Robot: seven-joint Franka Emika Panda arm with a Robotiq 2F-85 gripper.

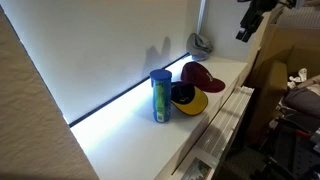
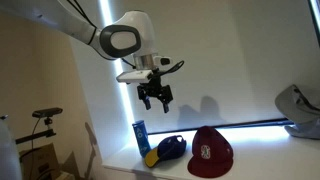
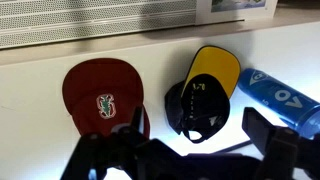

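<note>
My gripper (image 2: 155, 105) hangs in the air above the white shelf, its fingers apart with nothing between them. A maroon cap (image 3: 102, 98) with a small emblem on its front lies on the left in the wrist view. To its right there is a dark cap with a yellow brim (image 3: 214, 69). Farther right lies a blue cylinder (image 3: 285, 100), partly hidden by a finger; in exterior view 1 this blue cylinder (image 1: 161, 98) stands upright beside the dark cap. At the far end of the shelf rests a grey cap (image 1: 199, 45), also leaning by the wall in exterior view 2.
The white shelf (image 1: 120, 140) has bare room at its near end. A wall (image 2: 220, 70) rises behind the caps. Along the shelf's front runs a white perforated ledge (image 3: 100, 24). A dark chair-like object (image 1: 300, 100) stands at the right.
</note>
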